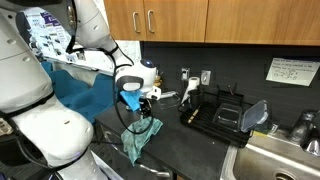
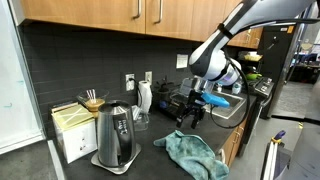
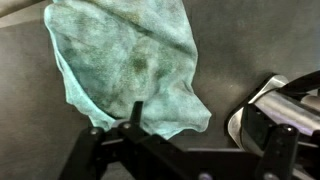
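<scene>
A teal cloth [image 1: 143, 140] lies crumpled on the dark counter; in exterior view 2 the cloth [image 2: 190, 152] spreads near the front edge. My gripper [image 1: 147, 112] is above the far part of the cloth, pointing down. In the wrist view, the gripper stands open with nothing between its fingers. One fingertip overlaps the lower edge of the cloth [image 3: 130, 60], while the other is over toward the metal kettle. Whether the fingertips touch the cloth I cannot tell.
A metal kettle [image 2: 117, 135] on its base stands close by; its side [image 3: 295, 108] shows at the wrist view's right. Farther along are a black dish rack [image 1: 220, 115] and a sink [image 1: 265, 160]. Bare counter [image 1: 185, 150] lies right of the cloth.
</scene>
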